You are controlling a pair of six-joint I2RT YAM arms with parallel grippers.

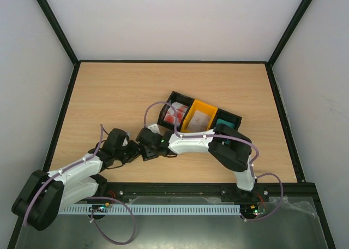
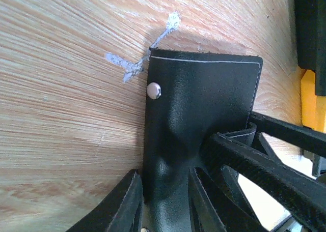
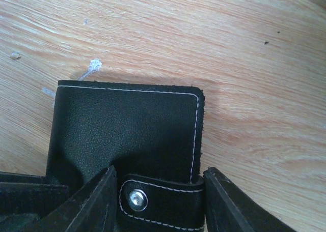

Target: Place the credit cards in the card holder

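Observation:
The black leather card holder (image 2: 198, 89) lies on the wooden table, with pale stitching and a metal stud near its corner. Over it, my left gripper stands partly open, one fingertip at the holder's side edge and the other above its face. In the right wrist view, a strap with a snap (image 3: 137, 199) crosses the holder. My right gripper is partly open, its fingers on either side of that strap end. Flat red-and-white cards (image 1: 173, 113) lie in a box compartment. Whether any card is inside the holder cannot be seen.
Behind my right arm sits a divided box, with a yellow middle compartment (image 1: 208, 108) holding something pale and a black right compartment with teal items (image 1: 224, 123). The two grippers are very close together. Open table lies to the back and left.

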